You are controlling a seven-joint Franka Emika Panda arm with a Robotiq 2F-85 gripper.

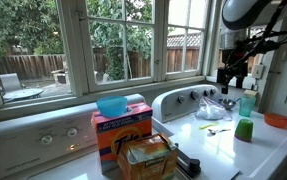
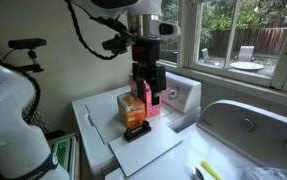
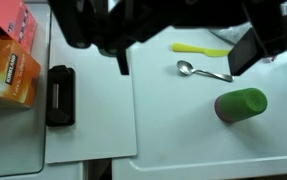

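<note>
My gripper point(image 1: 241, 80) hangs high over the white appliance tops, open, with nothing between its fingers. In the wrist view one finger point(image 3: 245, 52) shows at the right, and the other is at the left. A green cup point(image 3: 241, 104) lies below and to the right, apart from the gripper. Near it on the white surface are a metal spoon point(image 3: 205, 71) and a yellow-handled utensil point(image 3: 198, 49). To the left, a black object point(image 3: 60, 96) rests on a white panel point(image 3: 95, 120).
An orange detergent box point(image 1: 123, 135) bears a blue bowl point(image 1: 111, 106), with a Kirkland box point(image 1: 148, 158) in front. At the right stand a teal container point(image 1: 248, 103) and an orange pan point(image 1: 277, 120). A clear plastic bag point(image 1: 211, 109) lies near the back panel. Windows rise behind.
</note>
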